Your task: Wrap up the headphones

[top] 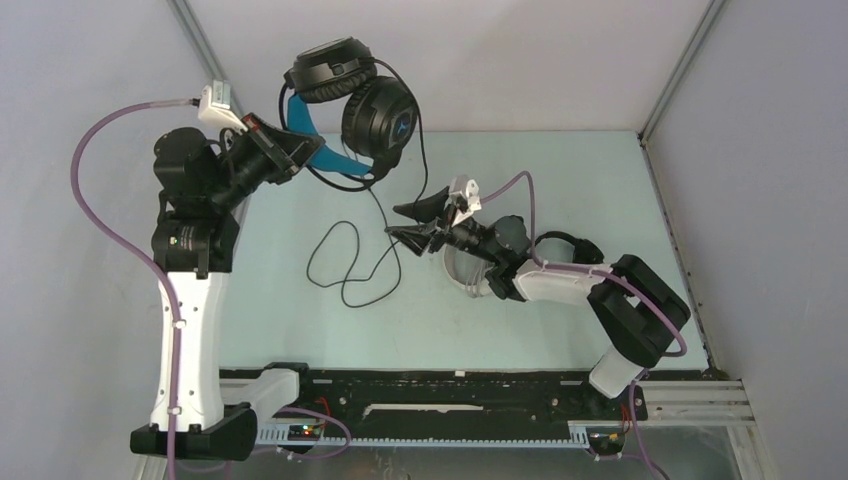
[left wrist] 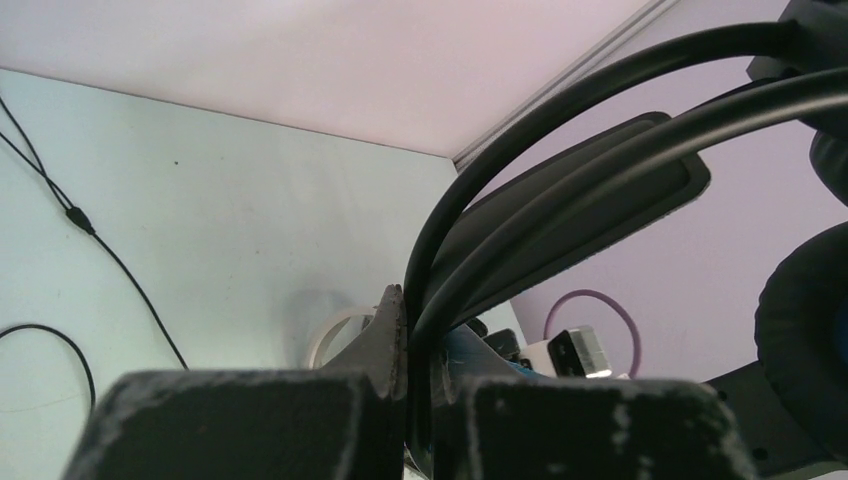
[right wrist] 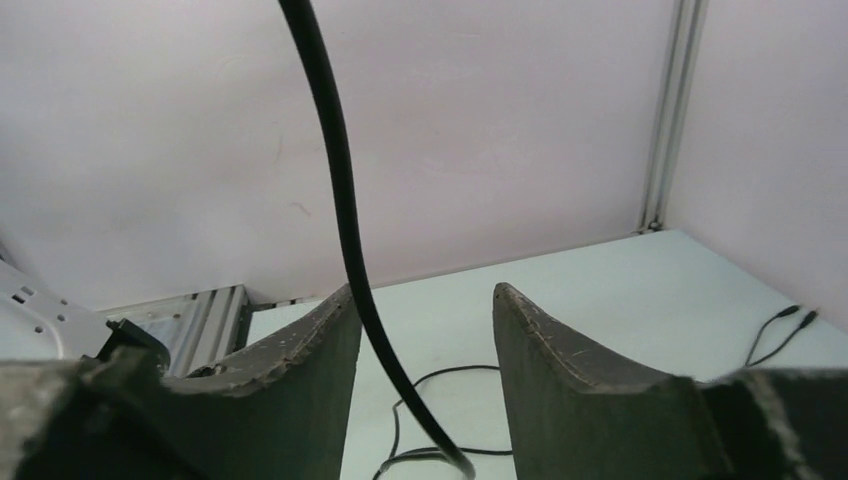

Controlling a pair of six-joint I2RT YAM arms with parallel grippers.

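Observation:
Black headphones [top: 378,120] with a blue inner band hang high at the back left, my left gripper [top: 298,152] shut on their headband. The left wrist view shows the band's curved rods [left wrist: 590,115] rising from between the fingers. A black cable [top: 424,165] drops from an earcup to my right gripper [top: 398,222], which stands part open below and right of the headphones. In the right wrist view the cable [right wrist: 350,240] crosses the area between and in front of the fingertips; I cannot tell whether they touch it. More cable [top: 345,282] lies looped on the table.
A white ring-like holder [top: 455,275] with a black band beside it lies under the right arm. The table [top: 310,340] is clear at the front. Walls bound the space at back and both sides.

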